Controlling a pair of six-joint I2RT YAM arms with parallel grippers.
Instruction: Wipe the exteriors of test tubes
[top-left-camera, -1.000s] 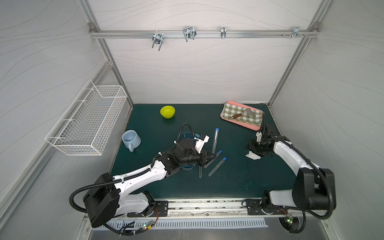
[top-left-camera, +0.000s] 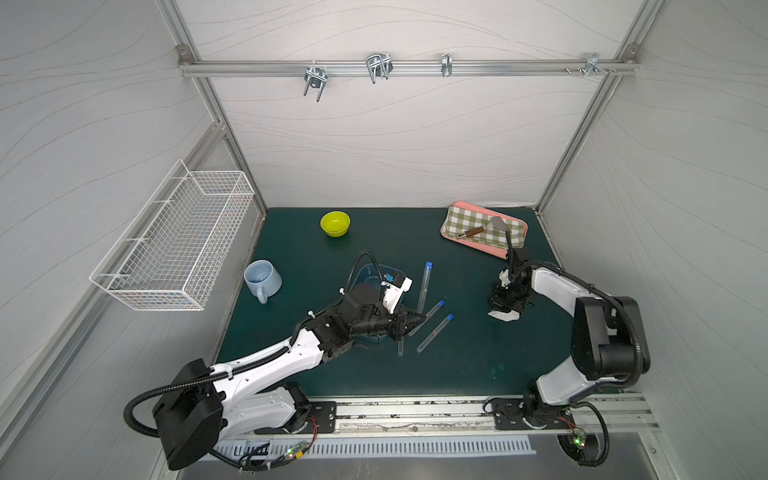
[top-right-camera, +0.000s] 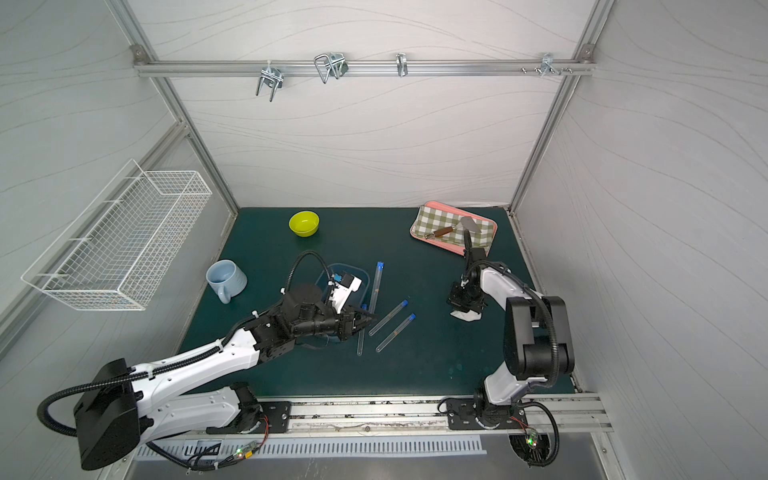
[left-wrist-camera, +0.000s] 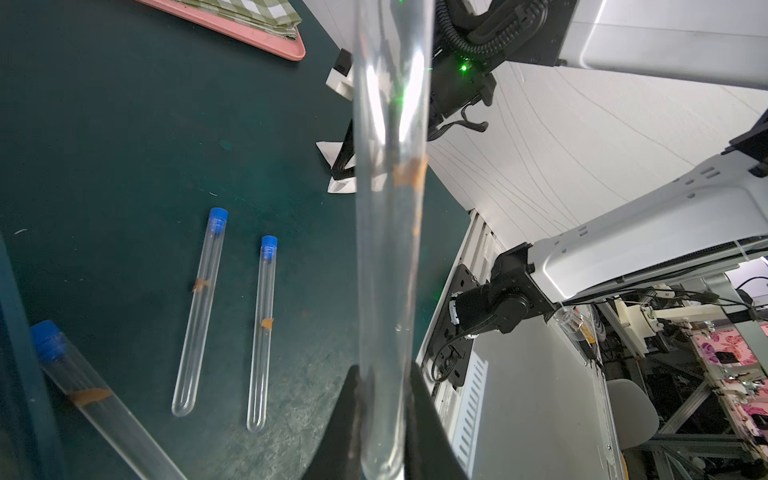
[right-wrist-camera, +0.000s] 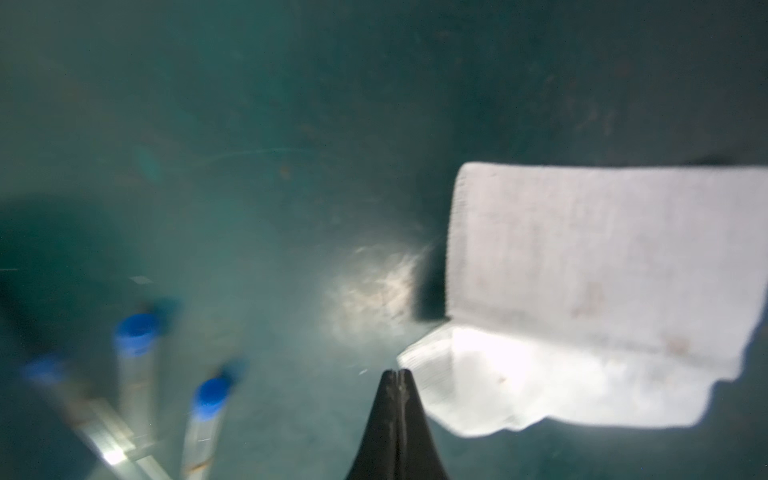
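Note:
My left gripper is shut on the lower end of a clear test tube (left-wrist-camera: 392, 264), which rises upright in the left wrist view with an orange-brown smear along it. Its blue cap (top-left-camera: 429, 265) shows in the top left view. Two more capped tubes, a nearer one (left-wrist-camera: 261, 336) and one beside it (left-wrist-camera: 200, 312), lie on the table with brown marks; a third tube (left-wrist-camera: 104, 400) lies by the container. My right gripper is shut, its tips overlapping the corner of a partly folded white cloth (right-wrist-camera: 600, 256). Whether cloth is pinched, I cannot tell.
A blue-rimmed clear container (top-right-camera: 360, 276) stands under my left arm. At the back are a yellow bowl (top-left-camera: 335, 224) and a pink tray (top-left-camera: 484, 246) with checked cloth and a spatula. A blue mug (top-left-camera: 262, 280) stands left. Table between the tubes and white cloth is clear.
The right arm has shifted left, and the white cloth appears slightly nearer the front edge. The left arm has drawn back a little left, carrying the upright tube with it.

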